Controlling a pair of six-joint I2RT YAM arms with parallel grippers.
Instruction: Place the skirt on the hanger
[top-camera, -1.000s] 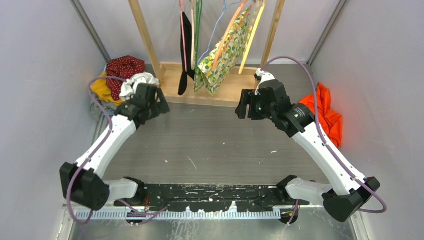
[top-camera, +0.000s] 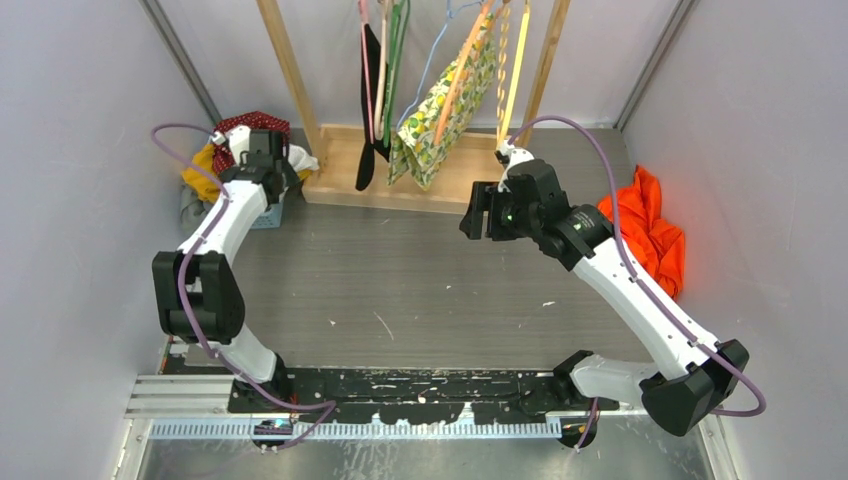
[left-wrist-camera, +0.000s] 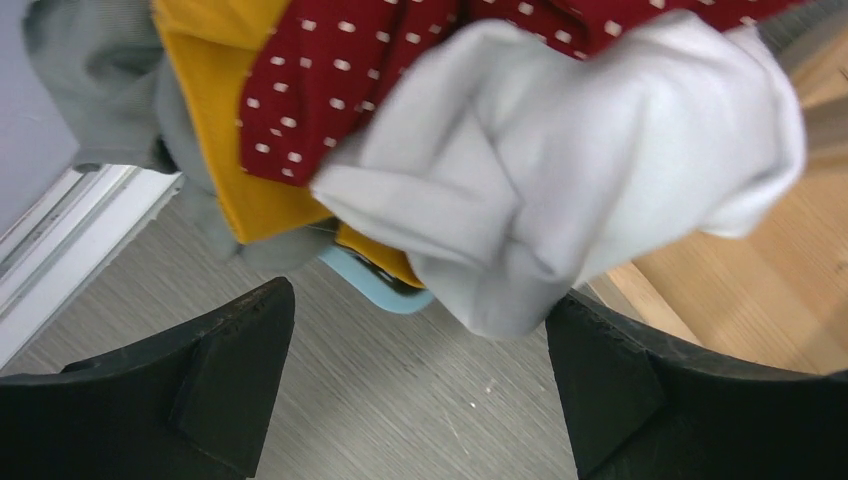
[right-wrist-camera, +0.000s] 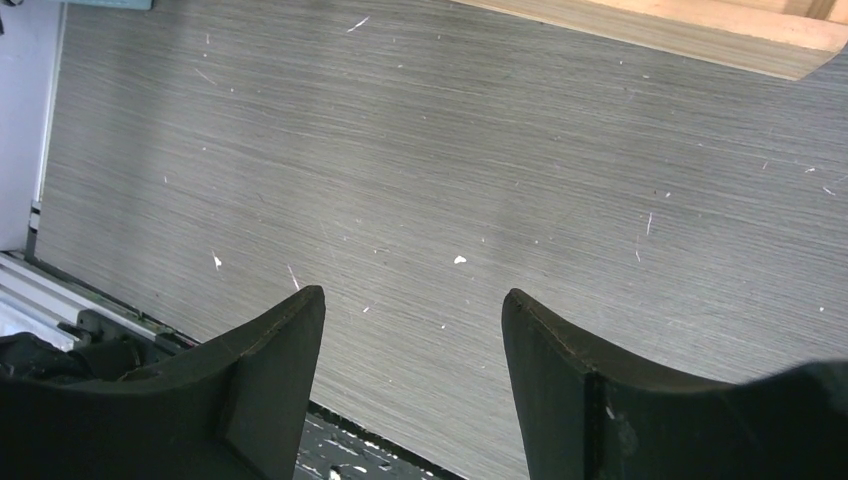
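Observation:
A heap of clothes lies in a light-blue basket (left-wrist-camera: 372, 284) at the back left. A white cloth (left-wrist-camera: 590, 150), a dark-red dotted cloth (left-wrist-camera: 325, 85) and a yellow cloth (left-wrist-camera: 215, 95) show on top; which of them is the skirt I cannot tell. Over the heap, my left gripper is open, the white cloth just beyond its fingertips and touching or nearly touching the right one. Coloured hangers, among them a green hanger (top-camera: 396, 70) and a yellow hanger (top-camera: 516, 75), hang from the rack. My right gripper (top-camera: 481, 225) stands open and empty over bare floor.
A black garment (top-camera: 371, 110) and a yellow-green patterned garment (top-camera: 432, 135) hang in the rack above its wooden base (top-camera: 330, 190). An orange cloth (top-camera: 650, 235) lies by the right wall. The middle floor is clear.
My left gripper has swung back and left, from beside the basket to over the clothes. The right arm has shifted slightly left. The yellow hanger, slanted before, now hangs steeper.

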